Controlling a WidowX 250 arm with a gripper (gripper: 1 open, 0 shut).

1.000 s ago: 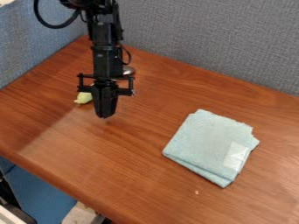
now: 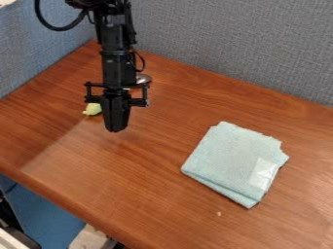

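My black gripper hangs over the left part of the wooden table, pointing down; whether its fingers are open or shut is hard to tell. Just behind it, partly hidden, lie a small pale yellow-green object and a shiny metallic item. A folded pale mint cloth lies flat on the right half of the table.
The middle and front of the wooden table are bare. Grey padded walls stand behind and to the left. The table's edge drops away at the lower left, over a blue surface.
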